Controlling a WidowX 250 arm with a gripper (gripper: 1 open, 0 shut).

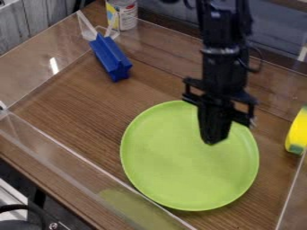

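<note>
My gripper (216, 128) hangs over the upper part of a large green plate (186, 166), its dark body reaching down from the top of the view. Its fingers look shut, with nothing visible between them, and they cover part of the plate's far rim.
A blue block (110, 57) with pale prongs lies at the upper left, near a can (121, 14) at the back. A yellow object (296, 133) sits at the right edge. Bare wood lies left of the plate, bordered by clear low walls.
</note>
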